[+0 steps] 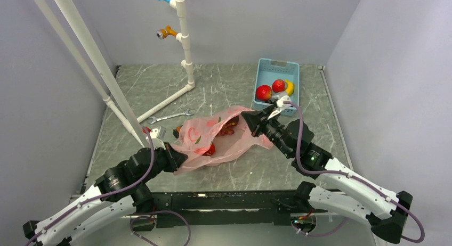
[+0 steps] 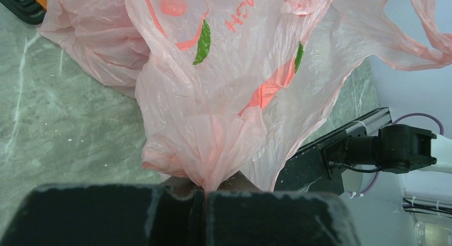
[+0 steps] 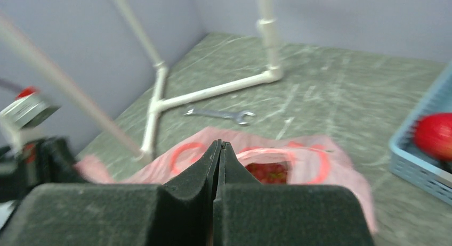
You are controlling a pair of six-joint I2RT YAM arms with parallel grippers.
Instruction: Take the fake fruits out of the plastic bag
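The pink plastic bag [image 1: 194,142] [image 2: 176,86] lies crumpled on the table, holding a red fruit [image 1: 210,150] and a reddish bunch [image 1: 226,130], partly hidden. My left gripper [image 1: 181,158] is shut on a gathered part of the bag at its front left. My right gripper [image 1: 251,130] is shut above the bag's right side, with nothing visible between its fingers. A blue basket [image 1: 277,66] at the back right holds red fruits [image 1: 263,92] and a banana [image 1: 289,88].
A wrench [image 1: 171,115] lies behind the bag. White pipes [image 1: 167,100] stand at the left and back. The table is clear to the right of the bag and in front of it.
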